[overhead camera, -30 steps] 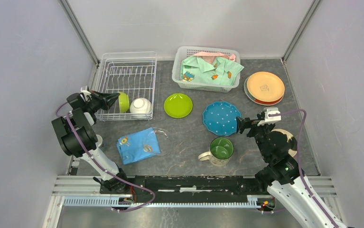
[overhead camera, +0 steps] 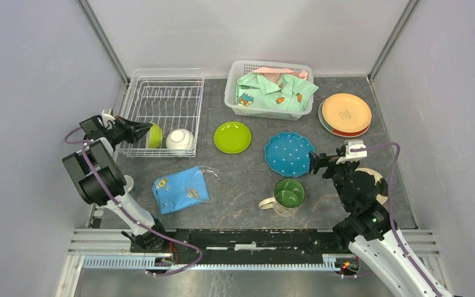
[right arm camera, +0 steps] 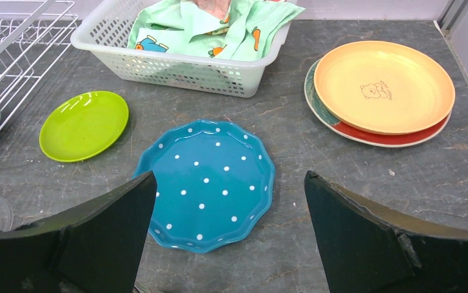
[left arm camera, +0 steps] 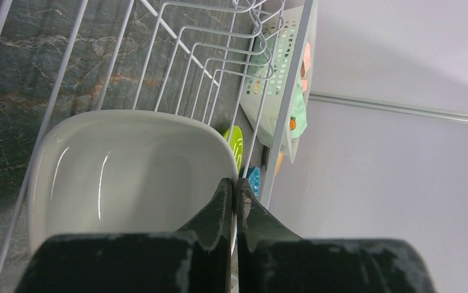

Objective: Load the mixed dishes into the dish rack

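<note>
In the wire dish rack (overhead camera: 164, 93) at the back left, a green bowl (overhead camera: 156, 136) stands on its side beside a white bowl (overhead camera: 179, 140). My left gripper is shut on the green bowl's rim, whose pale inside (left arm camera: 121, 171) fills the lower left wrist view. My right gripper stands open near the blue dotted plate (right arm camera: 205, 189), holding nothing. A lime plate (overhead camera: 232, 137) lies right of the rack, and stacked plates (overhead camera: 346, 112) lie at the right.
A basket with cloths (overhead camera: 275, 93) stands at the back. A folded blue cloth (overhead camera: 176, 189) and a large mug (overhead camera: 287, 198) are at the front. Bare counter lies between them.
My left gripper and the green bowl have shifted slightly left in the rack. The white bowl has also shifted slightly left. The right arm has not moved.
</note>
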